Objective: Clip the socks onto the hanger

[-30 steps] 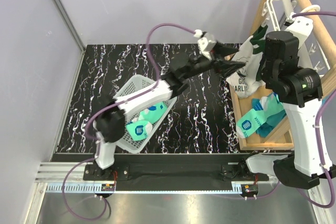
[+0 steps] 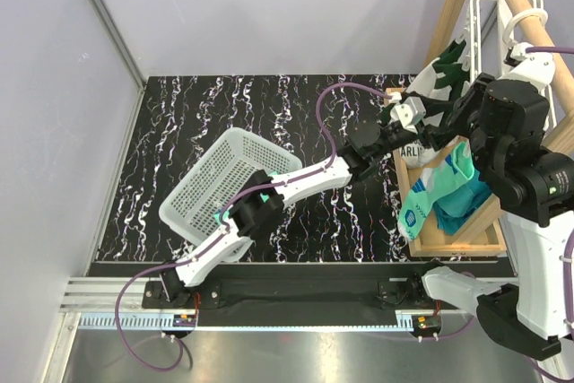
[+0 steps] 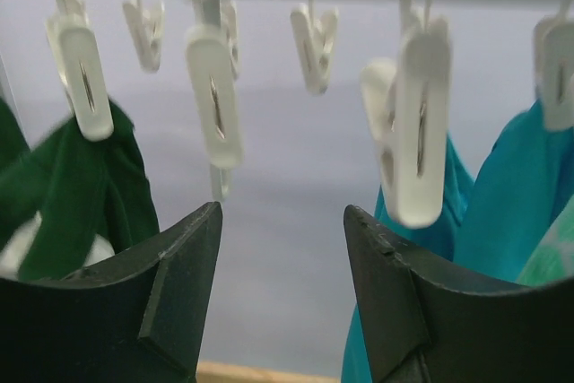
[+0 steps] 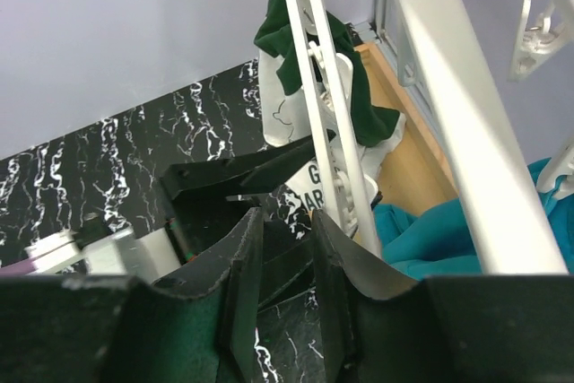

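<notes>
The white hanger with its clips hangs from the wooden rack at the right. My left gripper is open below a row of white clips, nothing between its fingers. A green and white sock is in the left part of the left wrist view, a teal sock in the right. In the right wrist view, my right gripper stands part open, a narrow gap between its fingertips, just before the hanger's rail; nothing shows held. Left gripper fingers reach toward that rail. The teal sock hangs below.
A white basket stands at the left, partly covered by my left arm; a bit of teal shows inside. The wooden rack's base lies under the socks. Dark marbled tabletop is clear between basket and rack.
My left gripper has moved right, up to the hanger. My right gripper has shifted slightly right and down in the top view. The hanger and its teal sock have swung a little.
</notes>
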